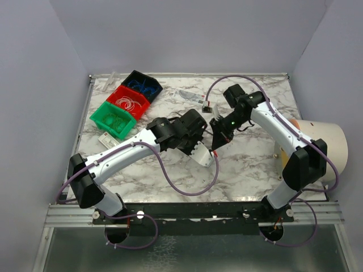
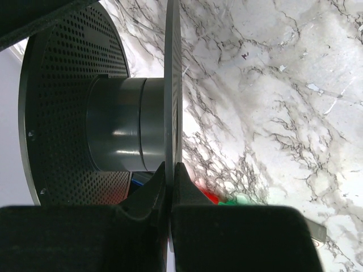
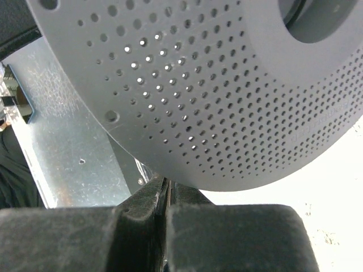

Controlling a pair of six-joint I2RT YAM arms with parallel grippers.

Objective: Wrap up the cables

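A dark grey spool (image 2: 116, 124) with perforated flanges stands on its side in the left wrist view. My left gripper is shut with one flange's thin edge running between its fingers. In the right wrist view, a perforated flange (image 3: 227, 102) fills the upper part. At its lower edge my right gripper is shut, and no cable can be made out between its fingertips. From above, the arms meet near the table's middle and mostly hide the spool. Cables lie in bins: blue (image 1: 144, 89), white (image 1: 129, 103) and green (image 1: 114, 121).
The black bin (image 1: 135, 73), red bin (image 1: 116, 94) and green bin (image 1: 100, 118) stand at the back left. A white block (image 1: 108, 140) lies before them. To the right sits a large cream cylinder (image 1: 323, 146). The marble table (image 1: 241, 178) is bare at the front right.
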